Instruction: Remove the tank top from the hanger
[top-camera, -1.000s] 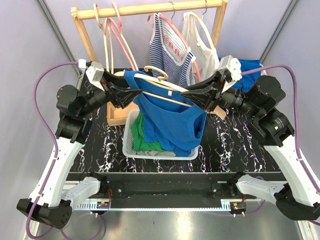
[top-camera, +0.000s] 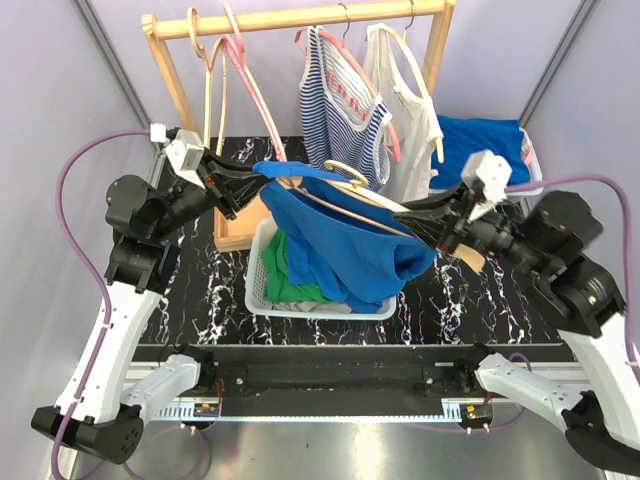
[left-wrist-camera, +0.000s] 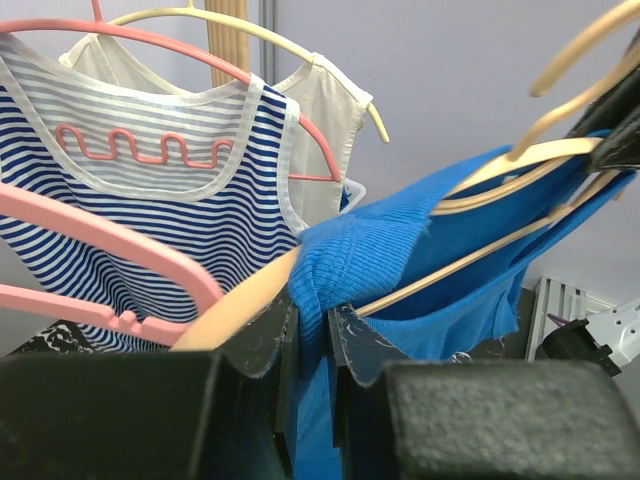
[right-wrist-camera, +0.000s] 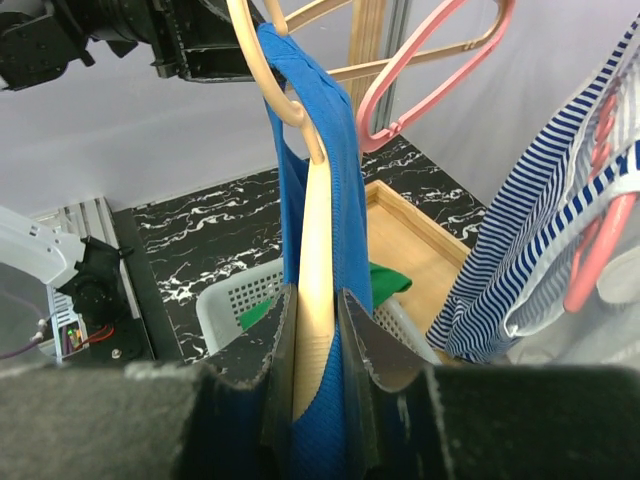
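The blue tank top (top-camera: 335, 235) hangs stretched between both arms, above the basket. My left gripper (top-camera: 258, 184) is shut on its strap, and in the left wrist view the ribbed blue strap (left-wrist-camera: 350, 262) runs down between the fingers. Beside that grip, the wooden hanger's near end (left-wrist-camera: 240, 305) still passes under the strap. The hanger's hook (top-camera: 347, 174) points up and back. At the other end, my right gripper (top-camera: 418, 220) has the pale hanger arm (right-wrist-camera: 317, 250) between its fingers, with blue fabric close alongside.
A white basket (top-camera: 254, 290) with a green garment (top-camera: 296, 292) stands below. Behind, the wooden rack (top-camera: 290, 18) carries empty hangers, a striped tank top (top-camera: 335, 105) and a white top (top-camera: 400, 120). Another basket with blue cloth (top-camera: 478, 140) is at the back right.
My left gripper has closed on the strap. The right gripper and hanger have shifted right and toward the front, pulling the strap taut. A pink empty hanger on the rack has swung.
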